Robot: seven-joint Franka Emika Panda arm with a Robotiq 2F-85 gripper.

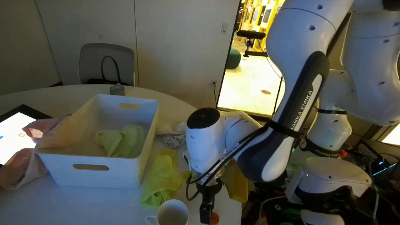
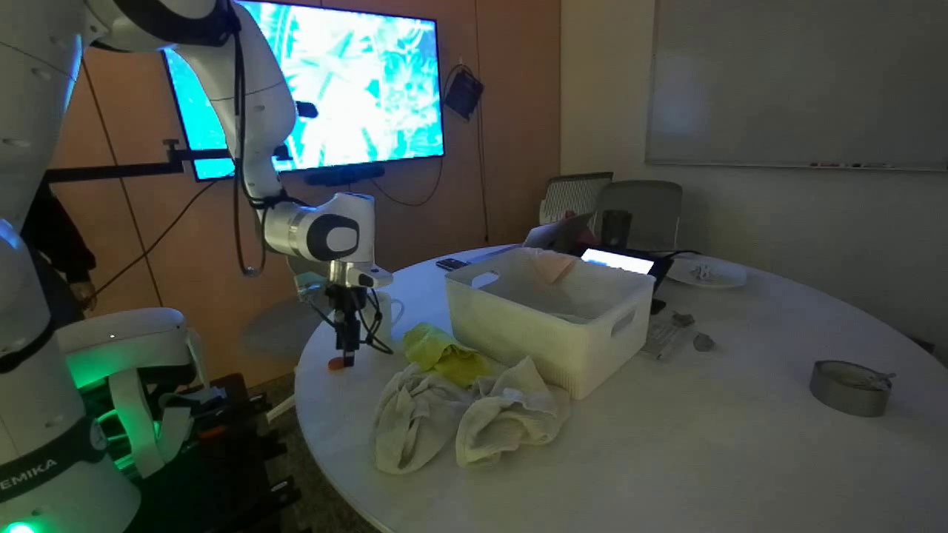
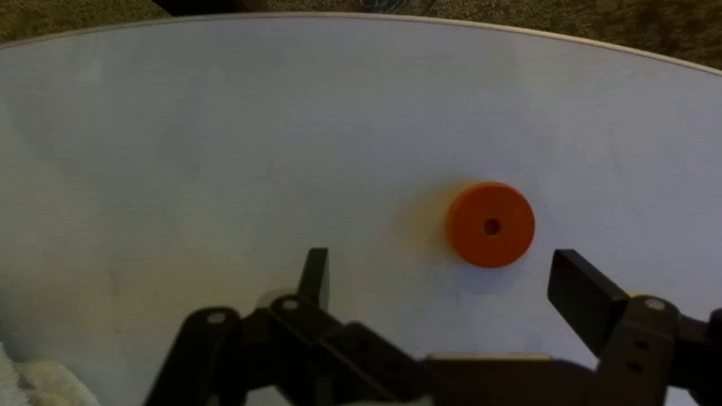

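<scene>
An orange disc with a small centre hole lies flat on the white table. In the wrist view my gripper is open, its black fingers wide apart, and the disc sits ahead of the gap, closer to the right finger. Nothing is held. Exterior view 1 has the gripper low over the table, partly in front of the disc. Seen from the other side, the gripper hangs right beside the disc.
A white mug stands left of the gripper. Beyond lie a yellow-green cloth, grey-white cloths and a large white bin with a pale green cloth inside. The table edge is near the disc.
</scene>
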